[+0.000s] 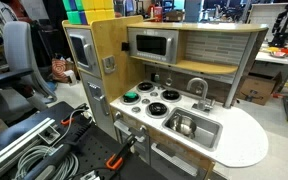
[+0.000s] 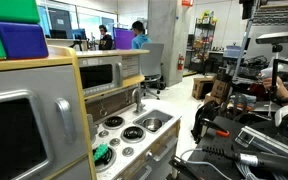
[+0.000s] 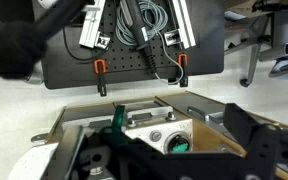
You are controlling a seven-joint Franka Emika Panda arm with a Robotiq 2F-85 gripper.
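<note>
A green object (image 1: 131,97) lies on a burner of the toy kitchen's stove (image 1: 152,99), at its front left in exterior view 1. It shows again as a green item (image 2: 101,153) in exterior view 2 and lower right of centre, partly framed by dark parts, as a green patch (image 3: 177,143) in the wrist view. My gripper stands open there, dark and blurred at the lower edge, with nothing visibly held between its fingers. A silver bowl or pot (image 1: 186,126) sits in the sink (image 1: 192,126).
A silver microwave (image 1: 154,44) stands under the wooden shelf above the counter, with a tall cabinet (image 1: 87,49) to its left. The faucet (image 1: 203,94) rises behind the sink. Coiled cable (image 3: 147,23) and orange-handled clamps (image 3: 182,62) occupy the dark table. White countertop (image 1: 242,138) right of the sink is bare.
</note>
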